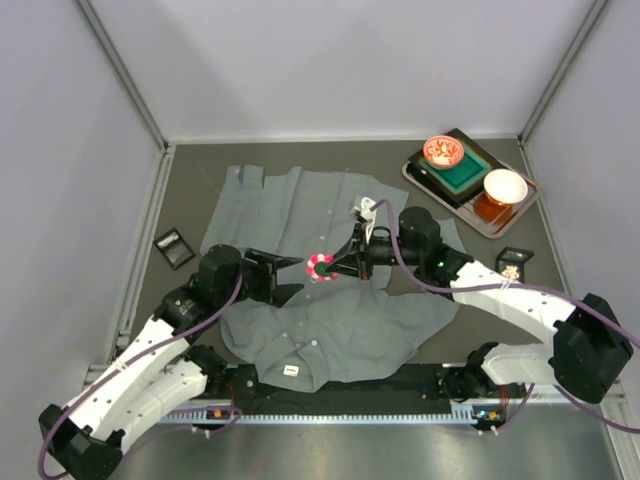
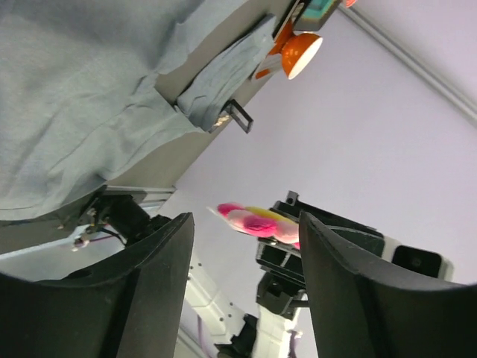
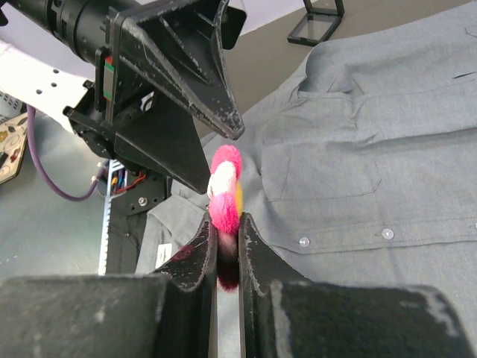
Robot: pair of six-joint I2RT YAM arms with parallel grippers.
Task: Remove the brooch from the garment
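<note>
The brooch (image 1: 321, 267), a pink and white fuzzy flower with a green middle, is held above the grey garment (image 1: 330, 340). My right gripper (image 1: 330, 269) is shut on its edge, and the right wrist view shows the brooch (image 3: 225, 186) upright between the fingertips. To the left, my left gripper (image 1: 298, 278) stands open and apart from the brooch, nothing between its fingers. In the left wrist view the brooch (image 2: 257, 221) appears beyond the open fingers (image 2: 168, 261). Whether the brooch is fully clear of the cloth is hard to tell from above.
At the back right a metal tray (image 1: 533, 200) carries dark boxes, an orange bowl (image 1: 443, 151) and a white-topped orange cup (image 1: 505, 188). A small black box (image 1: 514, 263) lies open at the right, and a black frame (image 1: 175, 249) rests at the left.
</note>
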